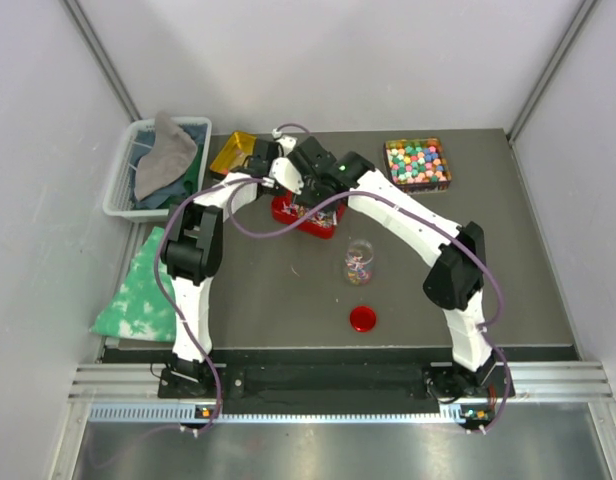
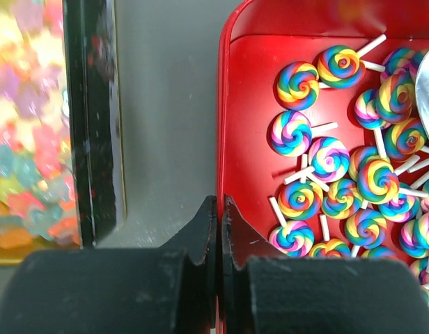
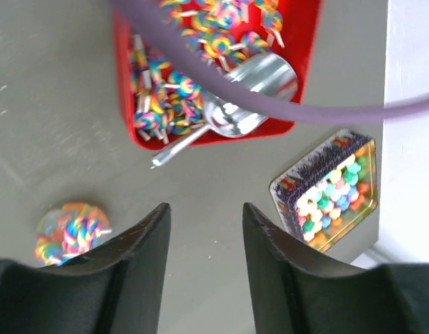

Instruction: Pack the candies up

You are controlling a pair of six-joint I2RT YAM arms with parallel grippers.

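Note:
Swirled rainbow lollipops [image 2: 328, 159] fill much of the red bin [image 2: 253, 83]. A metal scoop [image 3: 260, 76] lies in that bin, its handle [image 3: 180, 144] sticking out past the rim. My left gripper is shut at the bin's left edge; whether the rim lies between its fingers cannot be told. Apart stand the fingers of my right gripper, with bare table seen between them. A clear jar [image 1: 358, 262] holding some lollipops stands to the right, and the red lid [image 1: 363, 319] lies nearer the front.
A yellow bin [image 1: 234, 152] of gummy candies sits left of the red bin. Colourful candies fill another box [image 1: 417, 165] at the back right. A white basket [image 1: 118, 180] with cloths and a green cloth [image 1: 143, 290] are on the left. Table room is free at right.

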